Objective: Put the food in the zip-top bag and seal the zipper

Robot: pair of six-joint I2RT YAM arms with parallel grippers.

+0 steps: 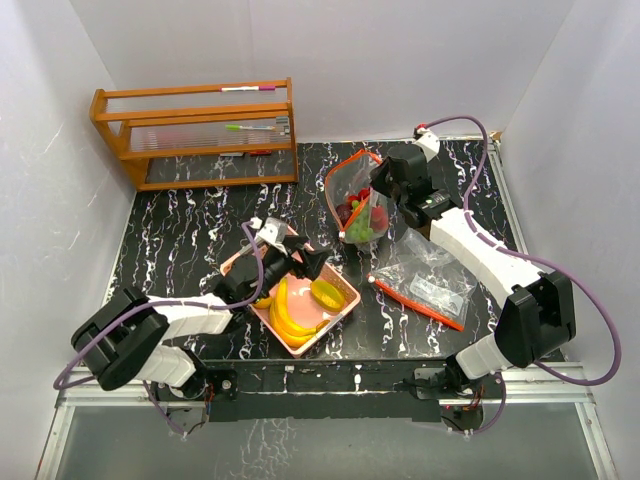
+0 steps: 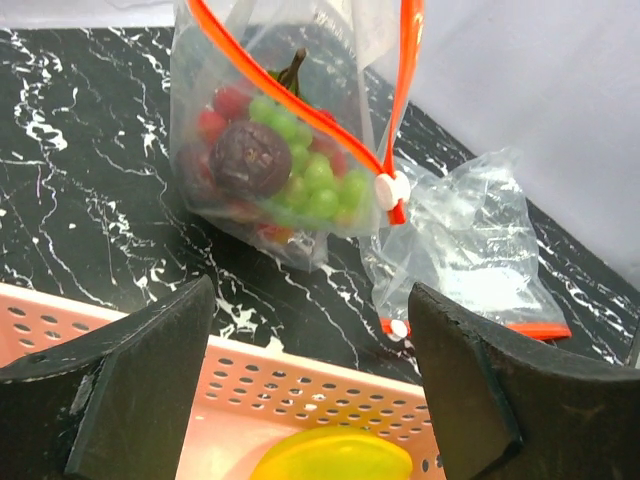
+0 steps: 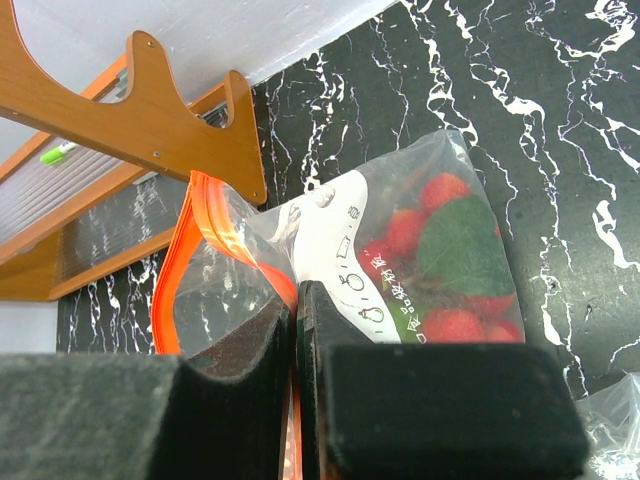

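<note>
The zip top bag [image 1: 358, 212] with an orange zipper stands at the back middle, its mouth spread apart. Red fruit, green grapes [image 2: 318, 185] and a dark round fruit [image 2: 250, 160] are inside. My right gripper is shut on the bag's orange zipper edge. Over the back of the pink basket [image 1: 345, 312], my left gripper [image 1: 316, 262] is open with nothing between its fingers, short of the bag. Bananas [image 1: 284, 312] and a yellow-green oval fruit [image 1: 327, 294] lie in the basket; an orange-yellow fruit [image 1: 262, 301] is partly hidden by my left arm.
An empty clear bag with an orange zipper [image 1: 435, 283] lies flat right of the filled bag. A wooden rack [image 1: 200, 140] holding pens stands at the back left. Dark marble table [image 1: 170, 235] is free left of the basket.
</note>
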